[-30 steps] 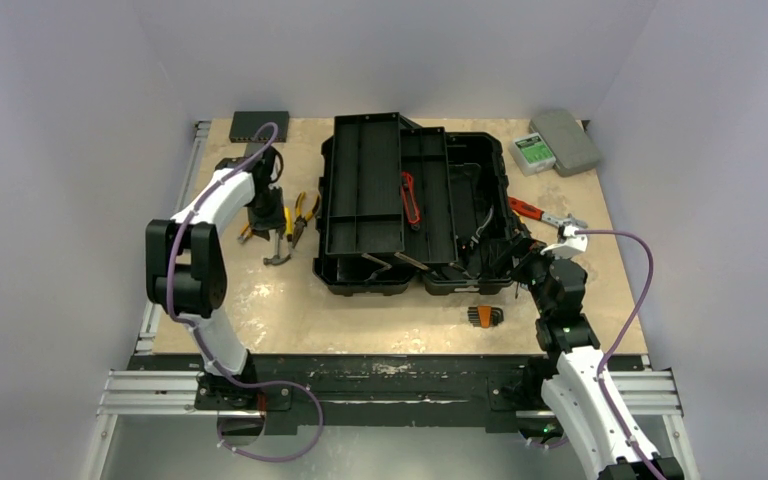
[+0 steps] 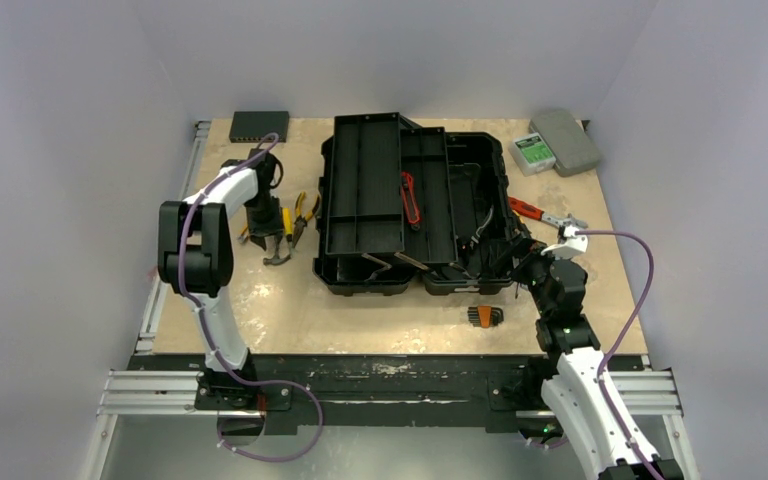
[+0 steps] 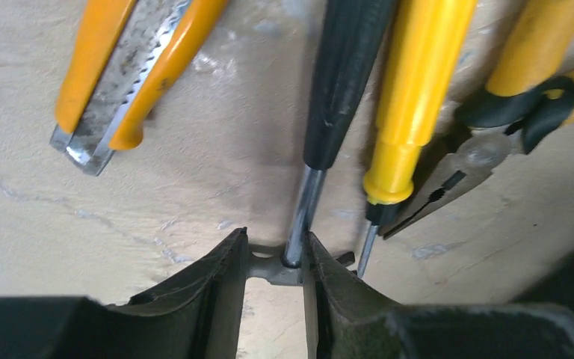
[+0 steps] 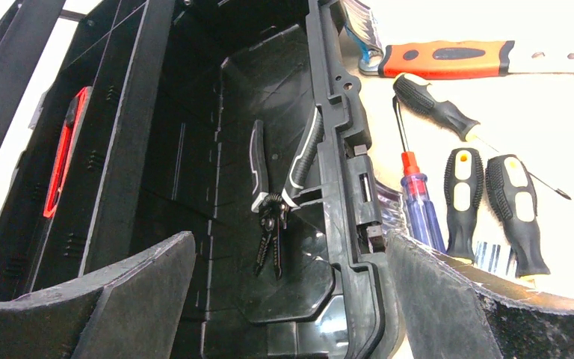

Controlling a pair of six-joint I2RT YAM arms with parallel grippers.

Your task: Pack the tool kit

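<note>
A hammer (image 3: 340,90) with a black handle and steel head lies on the bench. Over its head my left gripper points down, fingers part open; whether they touch the hammer cannot be told. Left of it is an orange utility knife (image 3: 138,67); to its right lie a yellow screwdriver (image 3: 418,97) and yellow-handled pliers (image 3: 493,138). The black toolbox (image 2: 365,170) stands unfolded in the middle, a red utility knife (image 2: 410,198) in one tray. Wire strippers (image 4: 273,209) rest in its right base. My right gripper is open above that side, empty.
Right of the toolbox lie several screwdrivers (image 4: 462,198) and a red-handled wrench (image 4: 448,60). A hex key set (image 2: 485,316) sits in front. Behind are a grey case (image 2: 565,142), a green-labelled box (image 2: 533,152) and a black box (image 2: 259,125). The front left bench is bare.
The left arm has come down, bringing my left gripper lower over the hammer. The right arm and toolbox stayed still.
</note>
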